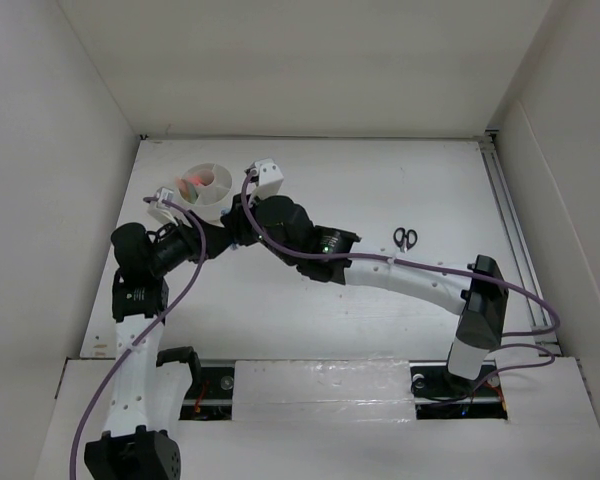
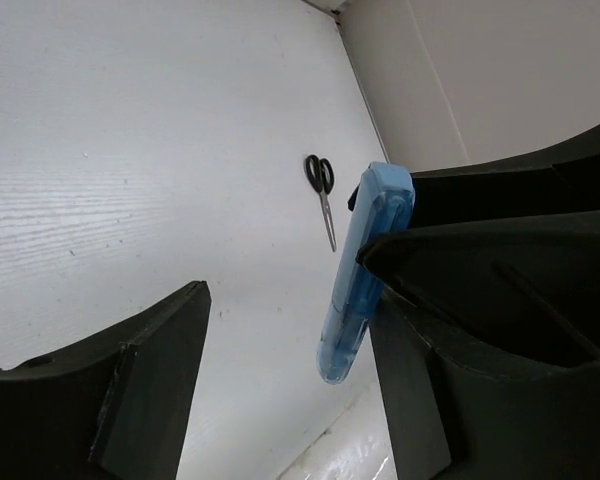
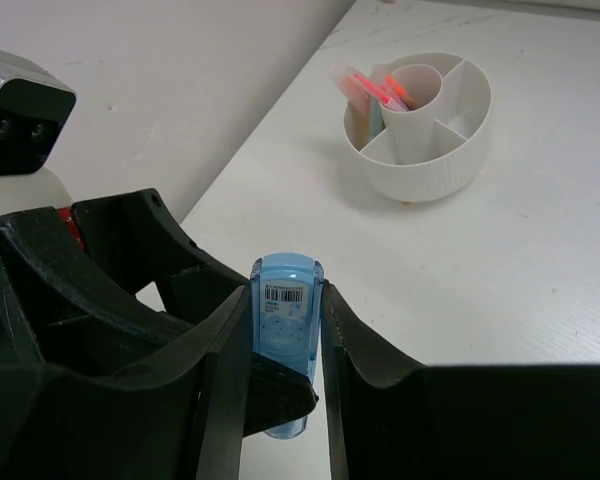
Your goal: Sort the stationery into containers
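A slim translucent blue case with a barcode label is held by my right gripper, shut on it. My left gripper is open. In the left wrist view the case stands near its right finger, with the gap's left side empty; whether that finger touches it, I cannot tell. The white round divided container stands beyond the grippers, with pink and orange pens on its left side and in its central cup. Black-handled scissors lie alone on the table's right.
Both arms meet close together just in front of the container in the top view, partly covering its edge. The middle and front of the white table are bare. Walls rise at the left, back and right.
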